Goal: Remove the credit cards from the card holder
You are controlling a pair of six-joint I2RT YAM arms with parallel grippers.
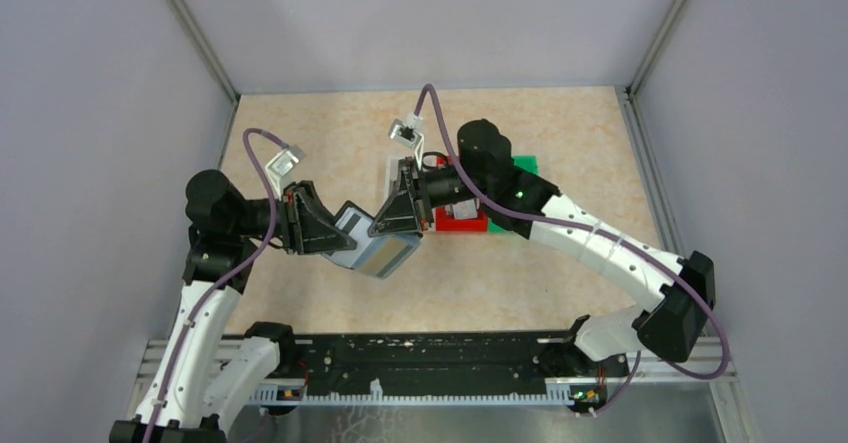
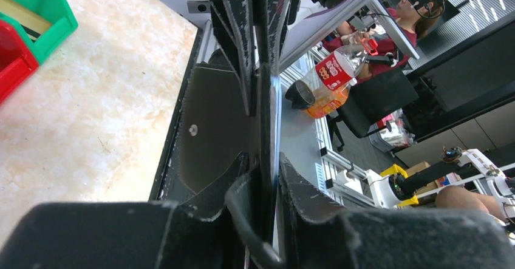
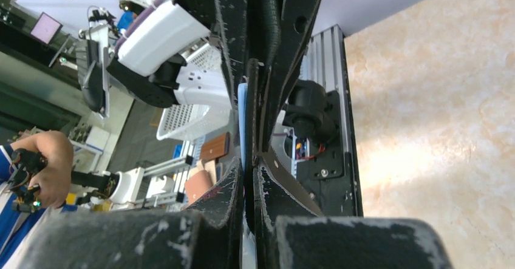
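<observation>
The open card holder (image 1: pixel 385 255), dark outside with light grey and tan striped inner pockets, is suspended between my grippers in the top view. My left gripper (image 1: pixel 350 244) has its fingers on the holder's left part; in its wrist view the holder (image 2: pixel 209 123) stands edge-on between them. My right gripper (image 1: pixel 374 230) reaches to the holder's upper middle from the right, fingers nearly together. In the right wrist view a thin pale blue edge (image 3: pixel 243 117) shows at the fingertips; whether it is gripped I cannot tell.
Red (image 1: pixel 460 221) and green (image 1: pixel 520 168) bins, with a pale one beside them, stand behind the right arm. The table (image 1: pixel 480 293) is bare at the front and back left. Walls enclose both sides and the back.
</observation>
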